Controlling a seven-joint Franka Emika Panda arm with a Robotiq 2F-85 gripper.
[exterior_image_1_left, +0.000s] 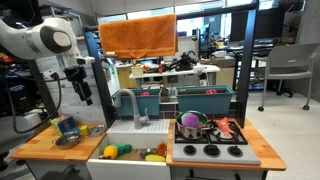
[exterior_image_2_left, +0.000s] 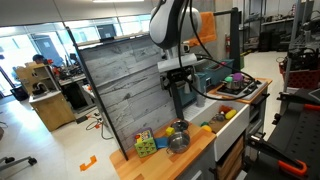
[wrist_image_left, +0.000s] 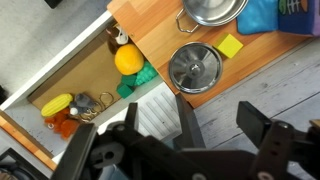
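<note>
My gripper stands open in the wrist view, with nothing between its fingers. In exterior view 1 the gripper hangs at the left, well above the wooden counter. A metal pot rests on that counter. From the wrist, the pot shows at the top edge, and a round lid with a knob lies beside it. A yellow block is close to the lid. The open drawer holds several toy foods, among them an orange one.
On the right counter a pot with something purple inside stands on the stove. A faucet rises between the counters. A grey wall panel stands along the counter's side. The air around the gripper is clear.
</note>
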